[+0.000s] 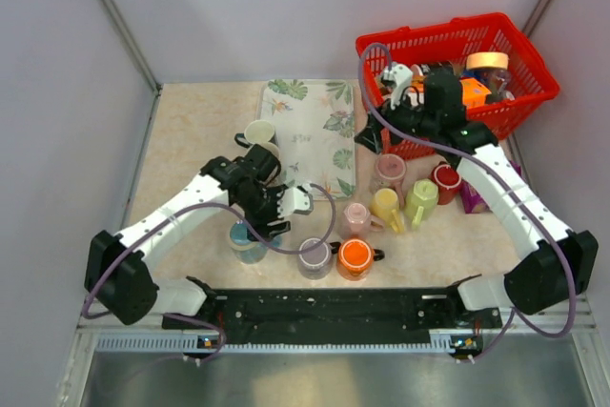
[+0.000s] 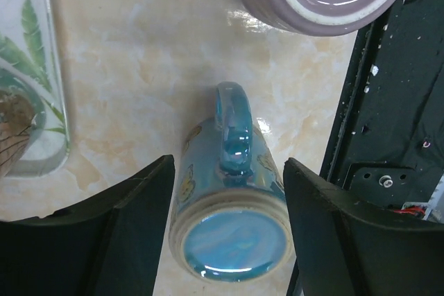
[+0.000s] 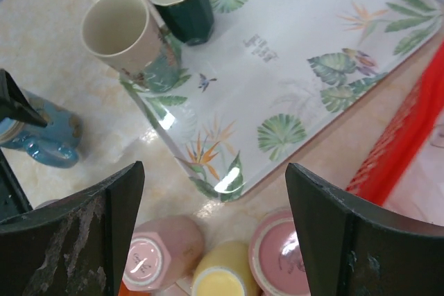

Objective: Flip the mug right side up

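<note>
The blue mug (image 1: 246, 247) stands upside down at the table's front left, its base (image 2: 234, 244) up and its handle (image 2: 236, 129) standing out from the side. My left gripper is over its handle side, the fingers part open with the handle between them. In the top view my left gripper (image 1: 271, 228) hides part of this mug. My right gripper (image 1: 370, 133) is by the left side of the red basket, open and empty. The right wrist view shows the blue mug (image 3: 55, 124) at the left edge.
Upside-down purple (image 1: 315, 259) and orange (image 1: 355, 256) mugs stand right of the blue one. Pink (image 1: 355, 219), yellow (image 1: 386, 205) and green (image 1: 420, 201) mugs are further right. Upright mugs (image 3: 121, 29) share the leafy tray (image 1: 310, 131). The red basket (image 1: 529, 92) fills the back right.
</note>
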